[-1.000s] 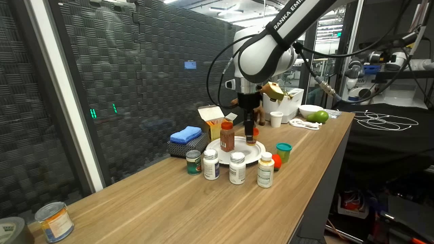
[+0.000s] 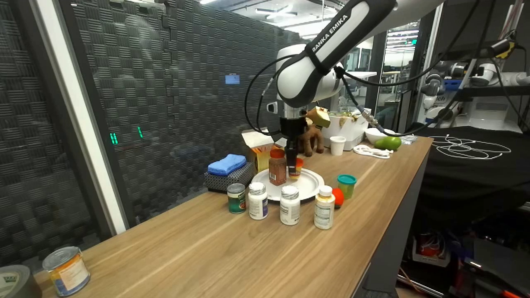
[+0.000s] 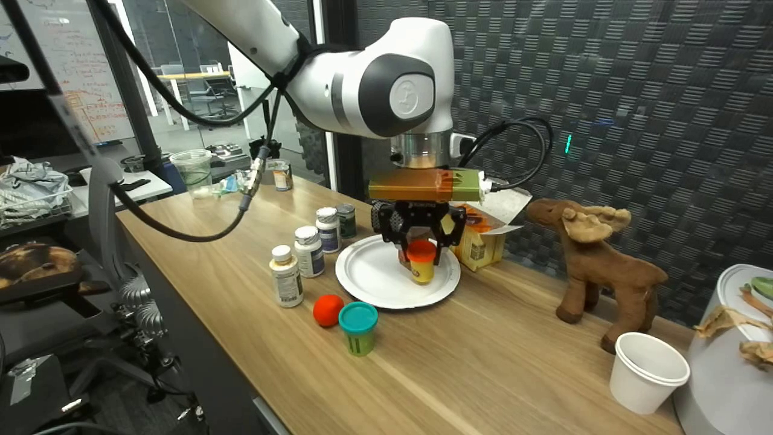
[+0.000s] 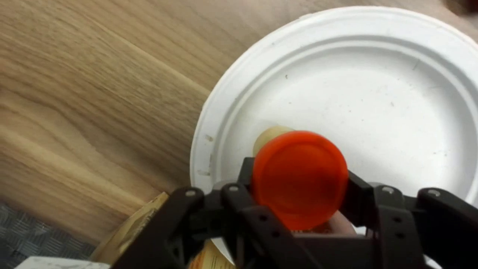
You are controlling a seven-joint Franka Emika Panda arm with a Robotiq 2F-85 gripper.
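Observation:
My gripper is shut on a small yellow tub with a round orange-red lid [image 4: 301,177], gripped from either side. In exterior view 2 the yellow tub [image 3: 422,272] shows over the white plate [image 3: 362,279], towards its right side; whether its base touches the plate I cannot tell. A tall brown spice bottle with a red cap [image 2: 278,171] stands on the plate, close beside the gripper in exterior view 1. That bottle is mostly hidden behind the tub in exterior view 2.
White pill bottles [image 2: 290,206] and a green can [image 2: 236,198] line the plate's front. A teal-lidded tub [image 3: 359,326] and red ball [image 3: 328,309] sit nearby. Behind are an open yellow box [image 3: 481,243] and a plush moose [image 3: 609,272]. The table's near-left stretch is mostly clear.
In exterior view 1 the arm has moved left with the tub, from the plate's right part towards the brown spice bottle. Other objects have stayed in place.

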